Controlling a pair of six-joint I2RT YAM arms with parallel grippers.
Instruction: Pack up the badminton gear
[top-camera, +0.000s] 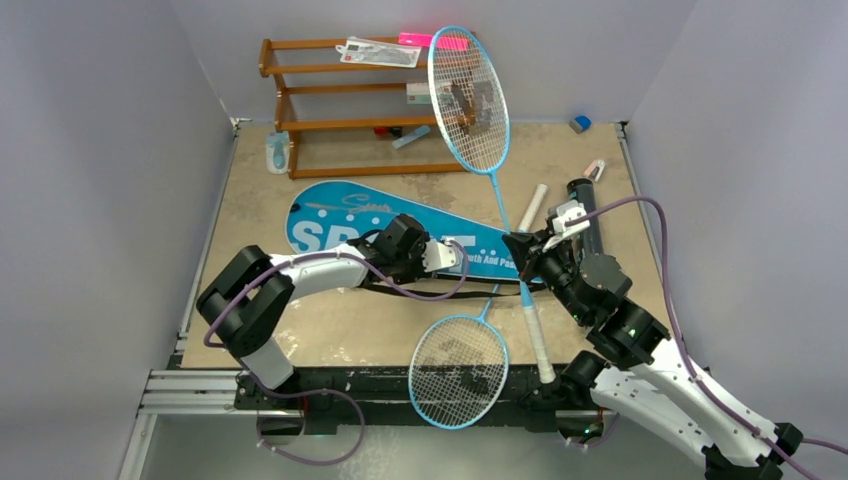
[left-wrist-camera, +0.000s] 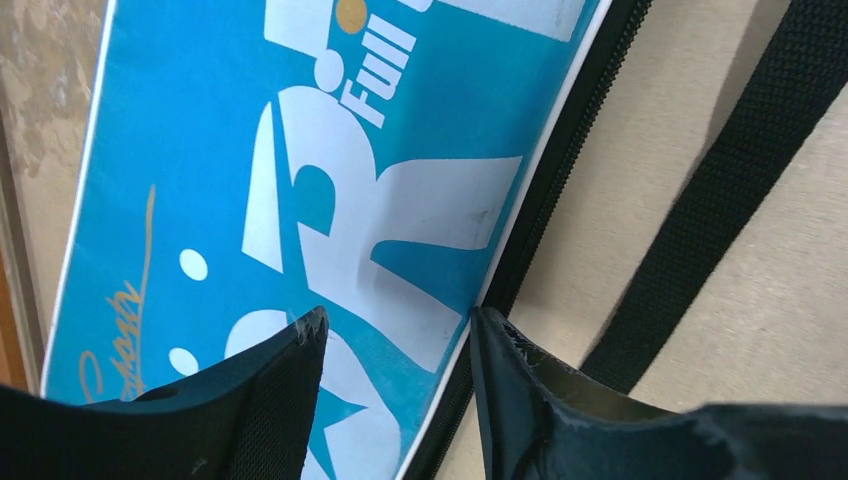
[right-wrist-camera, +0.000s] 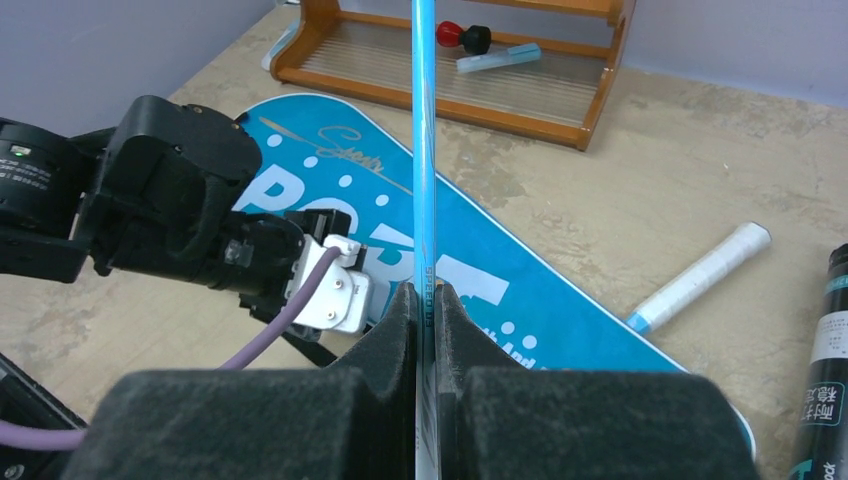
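A blue racket bag (top-camera: 400, 215) with white lettering lies flat on the table. My left gripper is open over the bag's front edge, where a black zipper (left-wrist-camera: 540, 215) runs between its two fingers. My right gripper is shut on the thin blue shaft of a racket (right-wrist-camera: 424, 150). That racket's strung head (top-camera: 470, 100) rises toward the rack, and its white handle (top-camera: 538, 345) points to the table's front. A second racket (top-camera: 458, 372) hangs its head past the front edge, its white handle (top-camera: 533, 207) showing behind the bag.
A wooden rack (top-camera: 300, 125) holding small packets stands at the back. A black tube (top-camera: 588, 230) lies at the right, with a small blue block (top-camera: 580, 124) farther back. The black strap (left-wrist-camera: 740, 190) lies along the bag's front.
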